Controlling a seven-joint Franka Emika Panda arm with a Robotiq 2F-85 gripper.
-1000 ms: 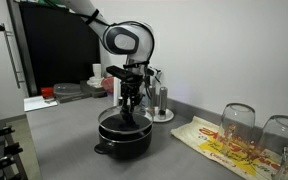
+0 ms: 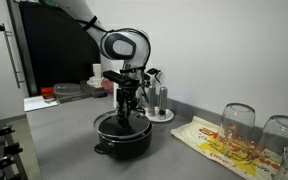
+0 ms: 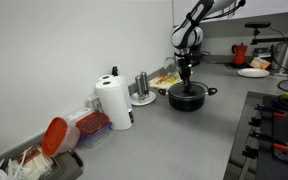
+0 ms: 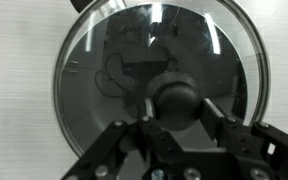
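A glass lid (image 2: 121,126) with a silver rim and black knob sits over the black pot (image 2: 128,149), shifted a little to its left. Part of the pot's rim shows past the lid on the right. My gripper (image 2: 125,111) is above the lid, shut on its knob (image 4: 174,98). From the wrist, the fingers (image 4: 212,118) are seen at either side of the round knob. The second exterior view shows the pot (image 3: 187,103) under the gripper too; whether the lid rests on the rim I cannot tell.
Behind the pot stand grinders (image 2: 163,100) on a white plate (image 2: 162,117). To the right, a yellow patterned cloth (image 2: 212,145) and glass jars (image 2: 237,125) occupy the counter. A white canister (image 3: 114,102) stands farther along. The counter (image 2: 64,140) left of the pot is clear.
Over the last second my gripper and the lid have come slightly down and to the left in the first exterior view. The pot has stayed in place.
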